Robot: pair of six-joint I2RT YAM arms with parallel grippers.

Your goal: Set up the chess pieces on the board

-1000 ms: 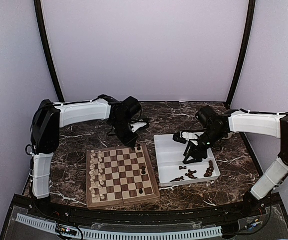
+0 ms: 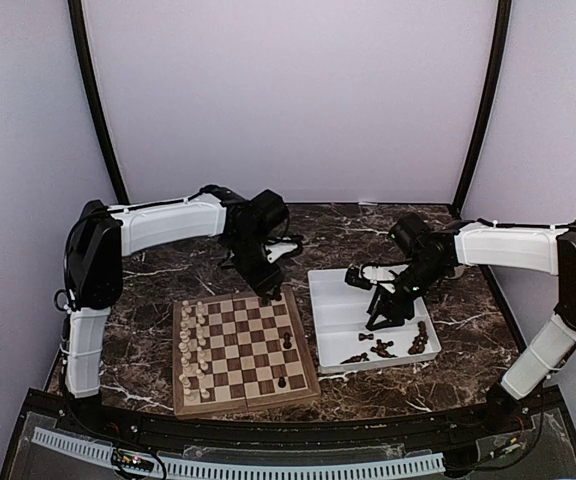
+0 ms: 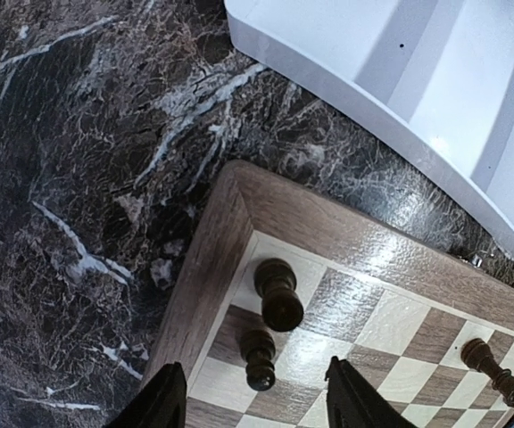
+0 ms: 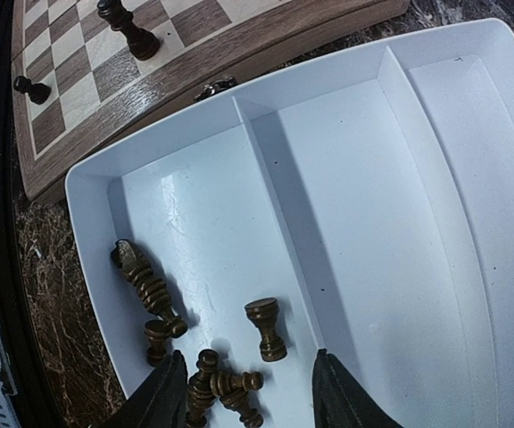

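Note:
The chessboard (image 2: 246, 405) lies at centre left, with light pieces (image 2: 201, 340) in rows along its left side. At its far right corner stand a dark corner piece (image 3: 279, 299) and a smaller dark pawn (image 3: 259, 357). Above these hovers my left gripper, fingers apart, nothing visibly held; the pawn shows in the gap, clear of both fingertips. A tall dark piece (image 4: 130, 31) and another dark pawn (image 4: 34, 89) also stand on the board. Over the white tray (image 4: 186, 232), my right gripper is open and empty, above a lying dark rook-like piece (image 4: 268, 330).
More dark pieces lie in the tray: a long one (image 4: 145, 281) near its left wall, and a small heap (image 4: 221, 383) partly under my right fingers. The tray's divider (image 4: 279, 214) is a raised wall; the compartments beyond it look empty. Dark marble tabletop (image 2: 368, 390) surrounds everything.
My left gripper has shifted a little right at the far right corner of the board. The right arm and the visible pieces have stayed put.

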